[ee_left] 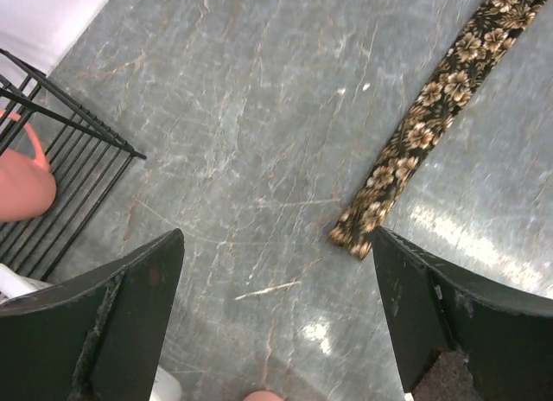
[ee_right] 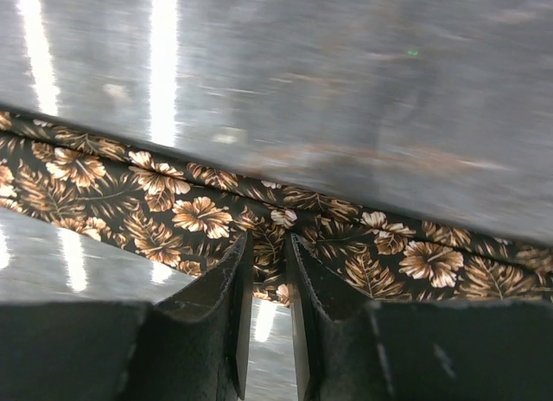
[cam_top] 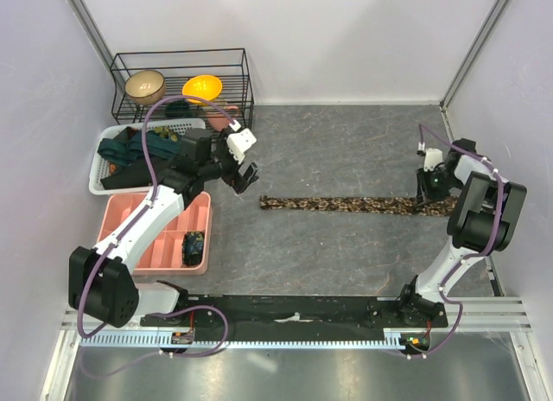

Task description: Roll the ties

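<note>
A dark tie with a tan flower and leaf print (cam_top: 328,204) lies stretched in a flat strip across the grey table. Up and left of its left end, my left gripper (cam_top: 246,178) hangs wide open and empty; that squared end of the tie (ee_left: 380,189) shows ahead of its fingers (ee_left: 130,315). My right gripper (cam_top: 421,200) is down on the tie's right part. In the right wrist view its fingers (ee_right: 235,289) stand slightly parted, tips against the floral cloth (ee_right: 200,217), with a narrow gap between them. Lengthwise folds run along the cloth there.
At the left, a pink tray (cam_top: 155,261) holds a dark patterned bundle (cam_top: 193,248). Behind it are a white basket (cam_top: 97,169) of dark cloth and a black wire rack (cam_top: 181,54) with bowls. Table surface before and behind the tie is free.
</note>
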